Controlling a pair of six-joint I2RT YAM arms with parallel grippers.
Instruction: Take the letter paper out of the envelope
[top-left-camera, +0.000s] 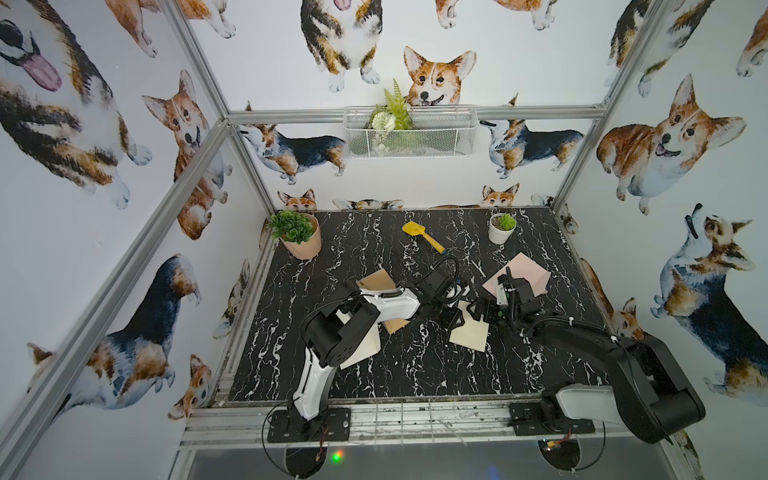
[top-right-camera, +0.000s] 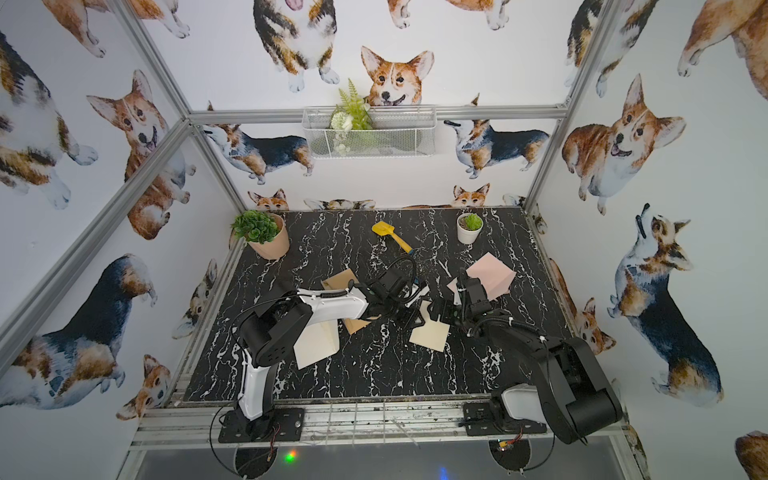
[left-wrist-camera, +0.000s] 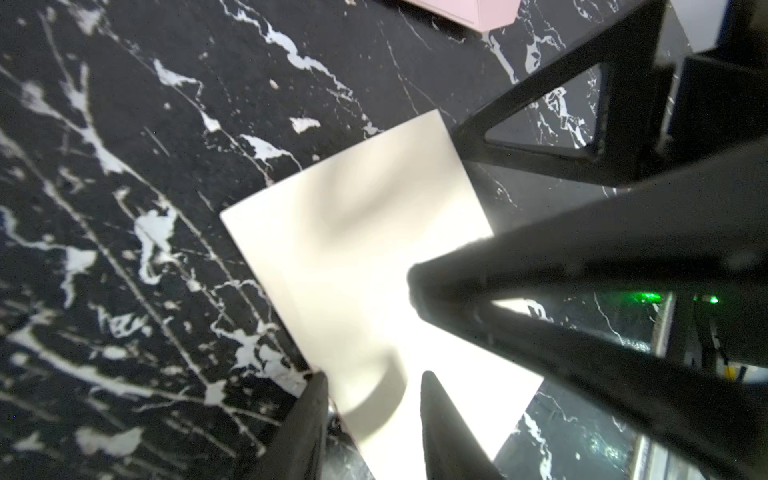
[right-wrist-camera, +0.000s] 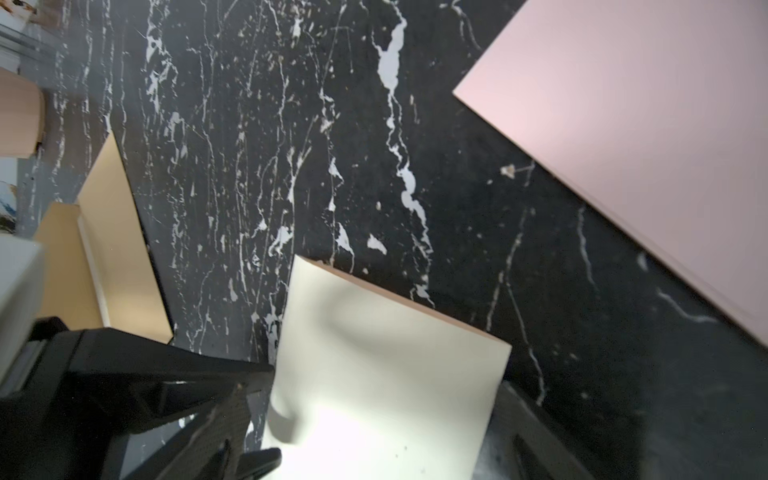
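A cream folded paper (top-left-camera: 469, 335) lies on the black marbled table between my two grippers; a thin brownish edge shows under its far side in the right wrist view. My left gripper is over its left edge, fingers apart, with the paper below and between them. From the other side comes my right gripper, open, its fingers spread to either side of the paper. A brown envelope (right-wrist-camera: 124, 240) with its flap open lies to the left, partly under the left arm. I cannot tell whether either gripper touches the paper.
A pink envelope (top-left-camera: 520, 274) lies behind the right gripper. A white sheet (top-left-camera: 364, 349) sits below the left forearm. Along the back stand a large potted plant (top-left-camera: 301, 238), a yellow scoop (top-left-camera: 422, 233) and a small white pot (top-left-camera: 500, 233). The front middle is clear.
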